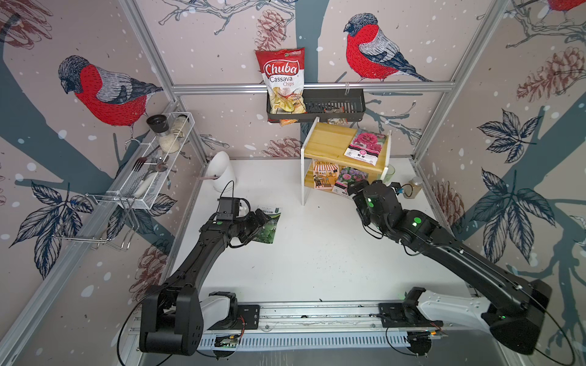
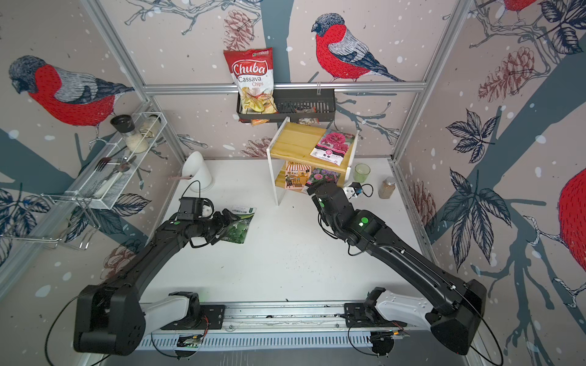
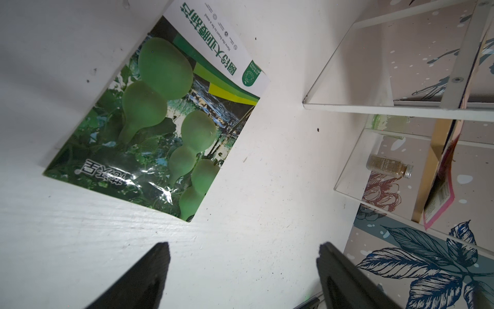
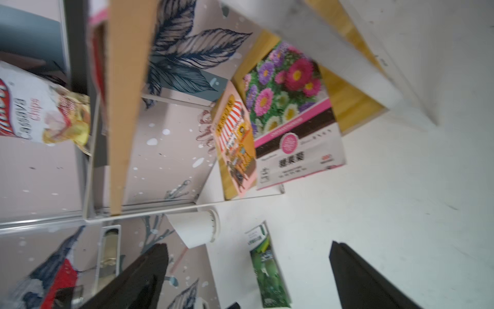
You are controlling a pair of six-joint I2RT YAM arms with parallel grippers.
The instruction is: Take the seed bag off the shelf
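Observation:
A wooden shelf unit (image 1: 329,143) with white sides holds a pink-flower seed packet (image 1: 365,146) on top and, on the lower level, an orange packet (image 1: 324,175) beside a mixed-flower seed packet (image 4: 293,108). My right gripper is open right in front of the lower level, empty, with both flower and orange packets ahead of it. My left gripper is open and empty over the table, beside a green gourd seed packet (image 3: 154,128) lying flat.
A black basket (image 1: 332,103) with a chips bag (image 1: 283,79) hangs behind the shelf. A white container (image 1: 219,170) stands back left; a glass (image 2: 362,172) and a jar (image 2: 387,188) stand right. The front table (image 1: 311,256) is clear.

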